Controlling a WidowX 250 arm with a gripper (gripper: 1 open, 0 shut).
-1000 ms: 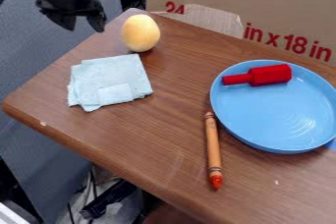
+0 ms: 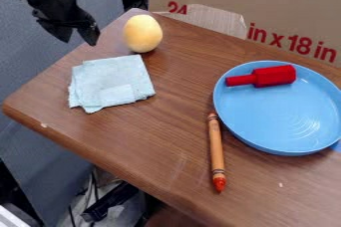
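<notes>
My gripper (image 2: pixel 83 29) hangs at the upper left, off the table's left edge, above and left of a pale yellow egg-shaped object (image 2: pixel 143 33). Its fingers are dark and small here, so I cannot tell whether they are open or shut. A folded light blue cloth (image 2: pixel 110 82) lies left of centre on the wooden table (image 2: pixel 154 151). On the right is a blue plate (image 2: pixel 280 121) with a red rolling-pin-like object (image 2: pixel 266 76) on it. An orange crayon-like stick (image 2: pixel 216 153) with a red tip lies beside the plate's left.
A large cardboard box (image 2: pixel 253 7) stands behind the table. The middle of the table, between cloth and plate, is clear, as is the front part. Beyond the left edge is a grey-blue surface (image 2: pixel 40 112).
</notes>
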